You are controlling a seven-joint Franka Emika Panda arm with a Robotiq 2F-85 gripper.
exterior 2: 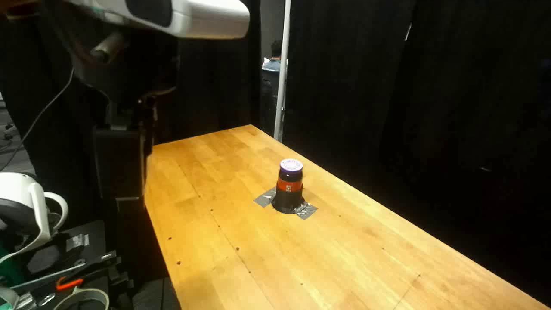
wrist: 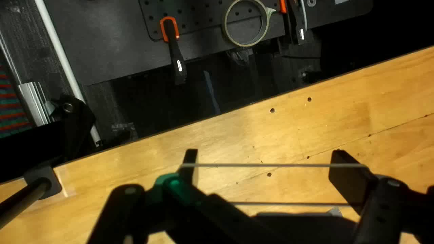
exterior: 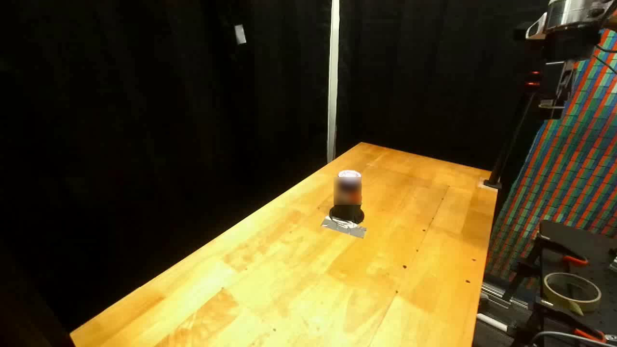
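A dark jar (exterior 2: pixel 289 185) with a white-and-purple lid and an orange label stands upright on the wooden table (exterior 2: pixel 222 258). Its bottom sits in a round black base (exterior 2: pixel 283 207), held down by strips of grey tape (exterior 2: pixel 307 211). In exterior view 1 the jar (exterior: pixel 348 193) is partly blurred. My gripper is open in the wrist view, its two fingers wide apart with only bare tabletop beneath. Two thin straight lines span the gap between them. From outside, the gripper hangs high over the table's side edge, well apart from the jar.
Beyond the table edge a black side bench (wrist: pixel 122 48) carries a tape roll (wrist: pixel 246 22) and orange-and-black clamps (wrist: pixel 173 46). A dark pole (exterior: pixel 513 139) rises at the table's far right corner. Most of the tabletop around the jar is clear.
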